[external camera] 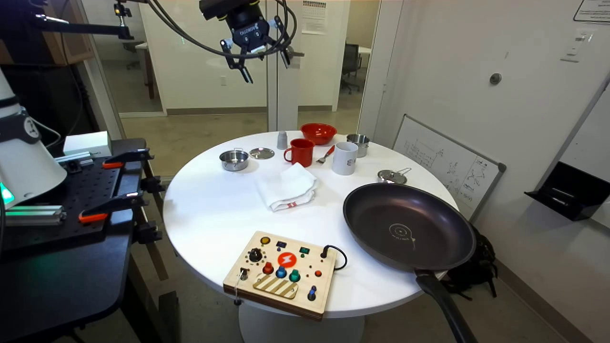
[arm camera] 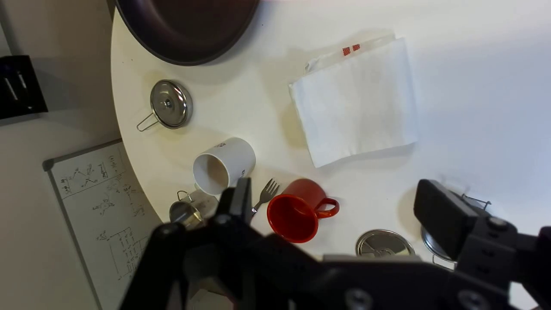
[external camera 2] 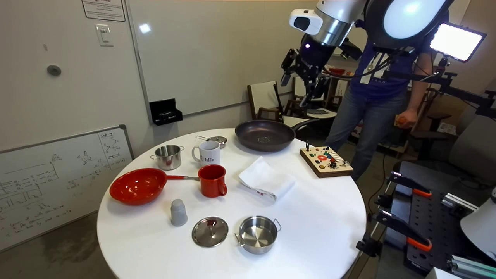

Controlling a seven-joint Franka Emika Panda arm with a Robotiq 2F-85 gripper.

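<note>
High above the round white table, my gripper (external camera: 266,69) stands open with empty space between its fingers; it touches nothing. In the wrist view one black finger (arm camera: 445,219) is at the right and the other at left of centre, far apart. Below lie a folded white cloth (arm camera: 359,100), a red mug (arm camera: 292,219), a white mug (arm camera: 235,157) and a fork (arm camera: 266,193). A dark frying pan (external camera: 409,228) rests at the table's edge, its handle sticking out past it. The wooden switch board (external camera: 283,274) sits near the edge too.
A red bowl (external camera 2: 139,186), grey shaker (external camera 2: 178,214), steel lid (external camera 2: 210,231), small steel pot (external camera 2: 258,235), taller steel pot (external camera 2: 168,157) and small lidded pan (external camera 2: 217,140) stand about the table. Bare tabletop surrounds the cloth. A person (external camera 2: 372,107) stands behind the arm.
</note>
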